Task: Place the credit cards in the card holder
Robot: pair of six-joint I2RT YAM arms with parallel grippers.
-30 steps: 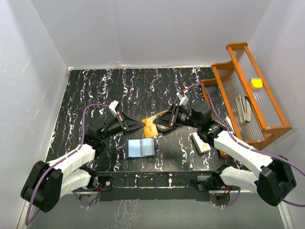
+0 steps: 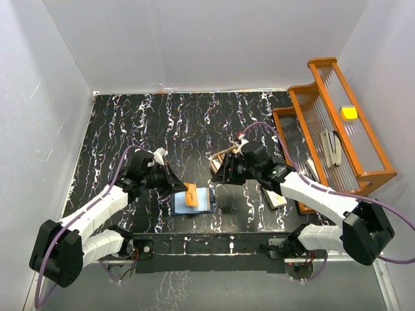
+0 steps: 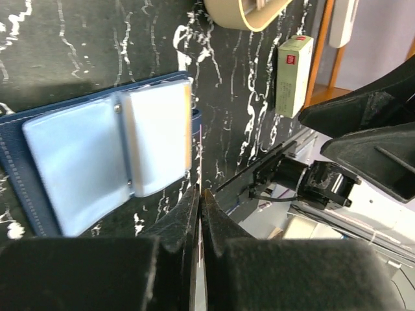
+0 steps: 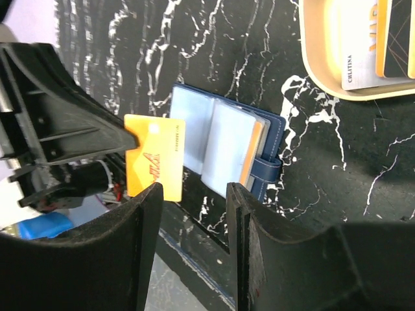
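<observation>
An orange card is held upright by my left gripper (image 2: pixel 185 188), seen edge-on in the left wrist view between its shut fingertips. It is over the open blue card holder (image 3: pixel 74 162), whose pale sleeves show, with cards on its right side. My right gripper is open and empty, to the right of and above the holder; its black fingers (image 3: pixel 369 142) also show at the right of the left wrist view.
A beige bowl (image 4: pixel 324 78) with more cards sits behind the right gripper. A small box (image 3: pixel 292 74) lies farther right, beside a wooden rack (image 2: pixel 382 162). The dark table is clear at the back left.
The right gripper has let go of the orange card, which the left gripper has carried left and down over the holder. The right gripper has moved slightly.
</observation>
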